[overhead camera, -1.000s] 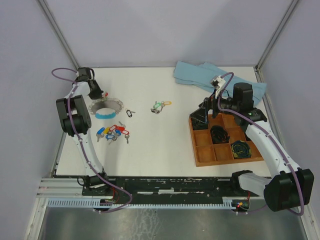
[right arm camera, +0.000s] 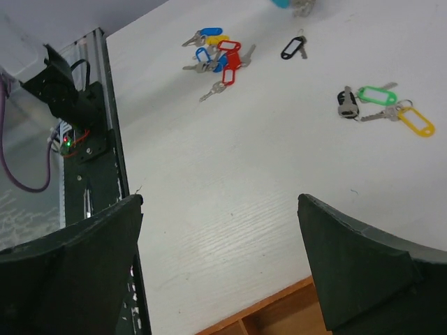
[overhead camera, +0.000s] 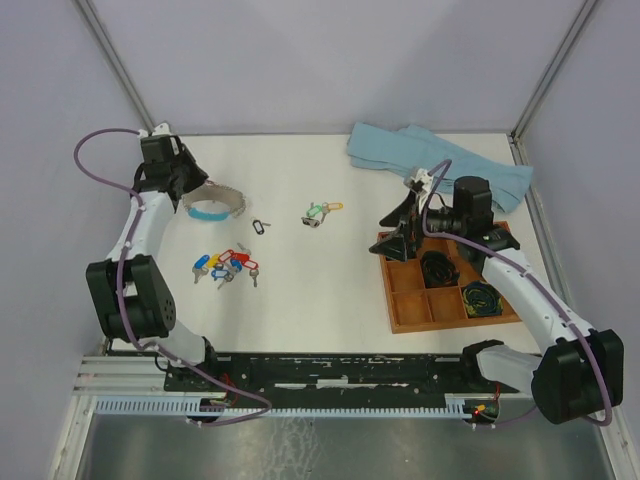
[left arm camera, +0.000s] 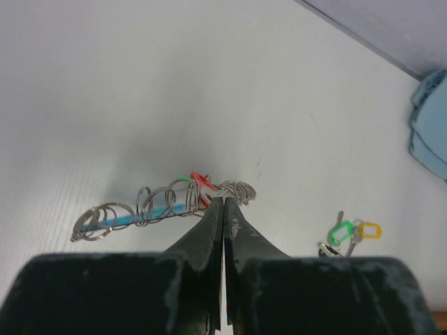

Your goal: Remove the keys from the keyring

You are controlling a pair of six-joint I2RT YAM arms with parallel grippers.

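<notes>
My left gripper (overhead camera: 188, 180) is at the upper left, its fingertips shut on something small among the silver coiled keyring (left arm camera: 105, 216) with its blue band; the red tag (left arm camera: 199, 178) shows just behind the tips. A pile of keys with coloured tags (overhead camera: 228, 263) lies below it, a black-tagged key (right arm camera: 292, 47) beside that, and keys with green and yellow tags (right arm camera: 412, 122) in the middle. My right gripper stands open above the back-left of the wooden tray.
The wooden compartment tray (overhead camera: 410, 312) with black coiled items is on the right. A folded blue cloth (overhead camera: 380, 148) lies at the back right. The middle front of the white table is clear.
My left arm has moved toward the front and right, rising a good deal and lifting the keyring. My right gripper has shifted slightly toward the middle.
</notes>
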